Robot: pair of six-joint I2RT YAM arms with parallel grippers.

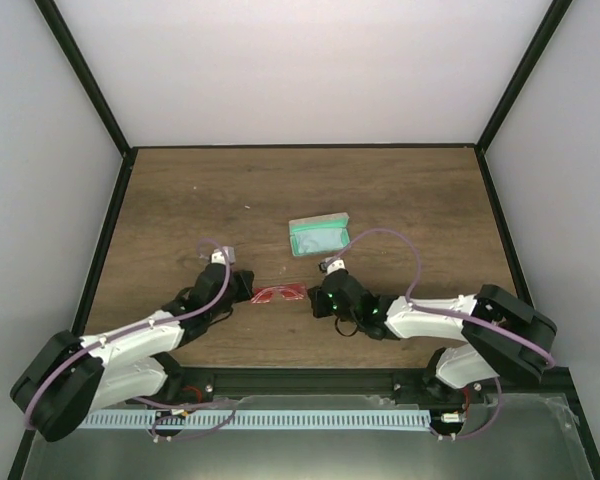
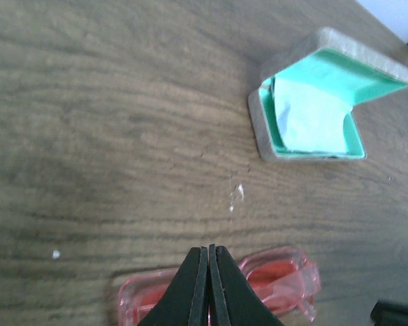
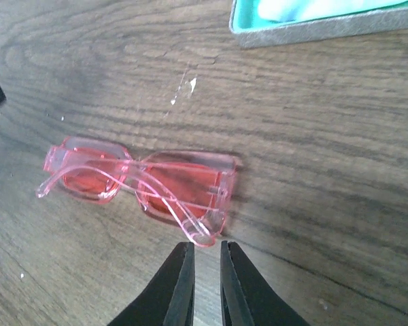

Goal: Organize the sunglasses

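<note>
Pink-framed sunglasses with red lenses lie on the table between both grippers, temples on top. In the left wrist view my left gripper is shut over the glasses; whether anything is between its fingertips is unclear. In the right wrist view my right gripper is shut just beside the near end of the sunglasses, with no part of them visibly between its fingers. An open case with mint lining and a pale cloth inside stands behind the glasses.
The wooden table is clear at the back and sides. Both arms stand close together at the front middle, either side of the glasses.
</note>
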